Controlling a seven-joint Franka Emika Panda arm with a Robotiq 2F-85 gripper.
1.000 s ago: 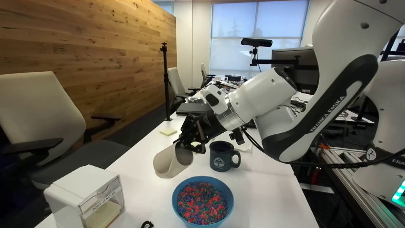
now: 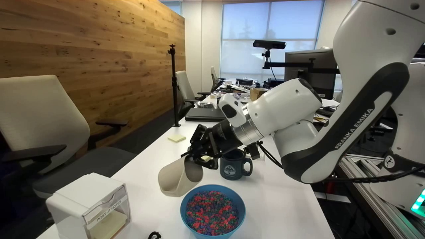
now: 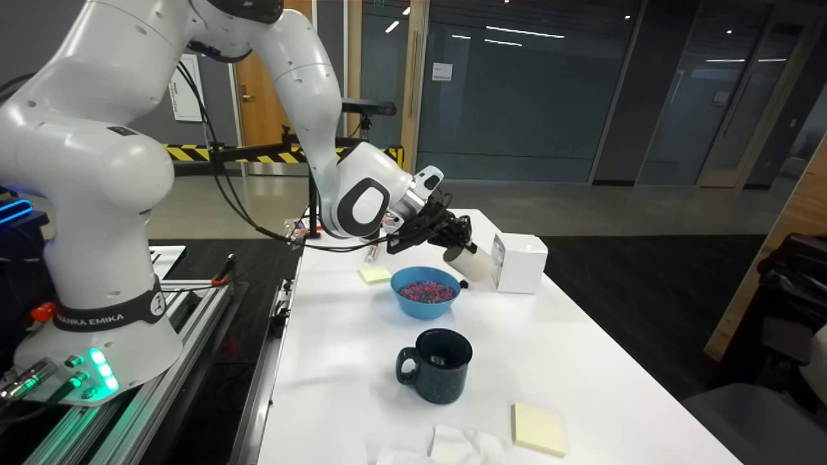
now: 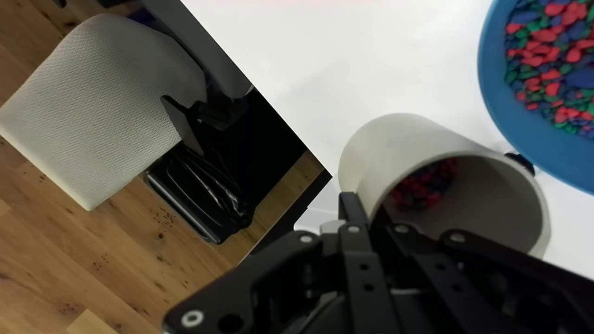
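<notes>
My gripper is shut on the rim of a beige cup [image 4: 412,139], one finger outside its wall and the other inside. The cup is tilted well over, and some red and blue pebbles [image 4: 426,186] lie inside it. In exterior view 1 the cup [image 2: 175,177] hangs above the table, just left of and behind a blue bowl [image 2: 233,198]. That bowl holds many red, blue and green pebbles [image 2: 211,213]. A dark speckled mug [image 3: 440,368] stands upright on the table, apart from the gripper and the bowl.
A white Post-it dispenser [image 2: 85,199] stands near the table's left edge, close to the cup. Yellow note pads [image 3: 539,429] [image 3: 374,274] and crumpled white tissue [image 3: 457,445] lie on the table. A small black object [image 2: 154,235] sits beside the bowl. Office chairs flank the table.
The gripper and cup have moved slightly lower and a little to the left in exterior view 1, with the arm shifting too. The bowl and mug stay where they were.
</notes>
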